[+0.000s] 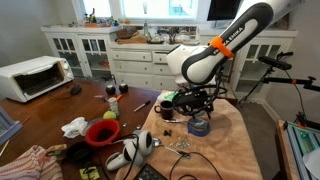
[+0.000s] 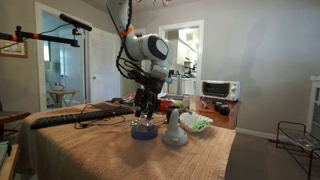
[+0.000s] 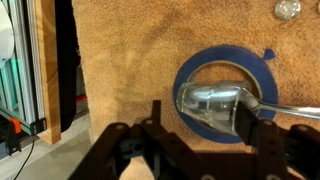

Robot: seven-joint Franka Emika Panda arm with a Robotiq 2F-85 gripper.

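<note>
A roll of blue tape (image 3: 193,67) lies flat on the tan cloth. Across it rests a shiny metal spoon-like utensil (image 3: 205,98), its thin handle (image 3: 292,109) running off to the right of the wrist view. My gripper hangs over the roll with its two fingers apart. The right finger (image 3: 243,122) covers part of the utensil; whether it touches cannot be told. In exterior view 1 the gripper (image 1: 197,110) is just above the blue roll (image 1: 199,129), and exterior view 2 shows the same roll (image 2: 145,134) beneath it.
Close by the roll stands a pale, cone-like object (image 2: 174,132). A dark mug (image 1: 166,111) and a red bowl (image 1: 101,132) sit to the left in exterior view 1. Cables and small metal pieces lie on the cloth. A table edge (image 3: 47,65) borders the workspace.
</note>
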